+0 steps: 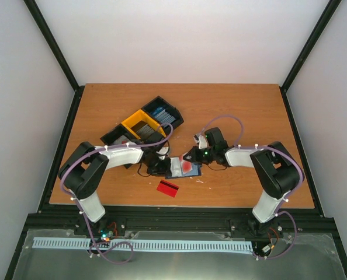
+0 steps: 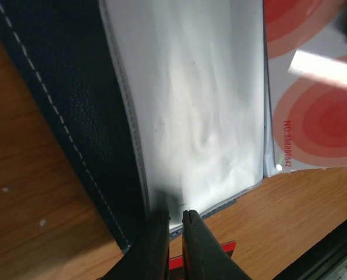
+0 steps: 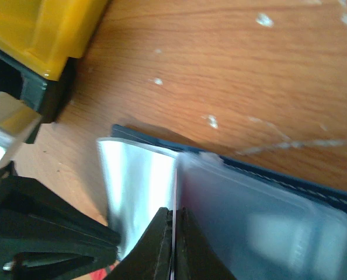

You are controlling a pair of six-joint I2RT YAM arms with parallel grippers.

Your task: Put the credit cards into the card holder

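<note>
The card holder [image 1: 194, 172] lies open at the table's front middle, with white and translucent sleeves [image 2: 203, 87]. A card with red rings [image 2: 319, 111] is at the sleeves' right in the left wrist view. My left gripper is shut at the holder's lower edge; what is between its fingers is hard to make out. My right gripper is shut at a translucent sleeve [image 3: 255, 221], with a thin edge at its fingertips; whether that is held is unclear. A red card [image 1: 167, 188] lies below the holder.
Black and yellow bins [image 1: 132, 120] stand at the back left, partly under the left arm. The table is otherwise clear at the back and right [image 1: 243, 105]. The arms are close together over the holder.
</note>
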